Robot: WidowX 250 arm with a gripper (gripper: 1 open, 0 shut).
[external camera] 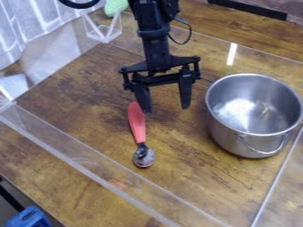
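Observation:
My black gripper (159,89) hangs over the middle of the wooden table, above and behind a red-handled spoon (137,126), with its fingers spread open and nothing visible between them. The spoon lies with its metal bowl toward the front. A large steel pot (249,115) stands to the right of the gripper and spoon.
The wooden table (71,97) is mostly clear on the left. Clear plastic edging runs along the front and sides. A green object (113,4) is at the back, and a blue object (27,217) lies at the bottom left corner.

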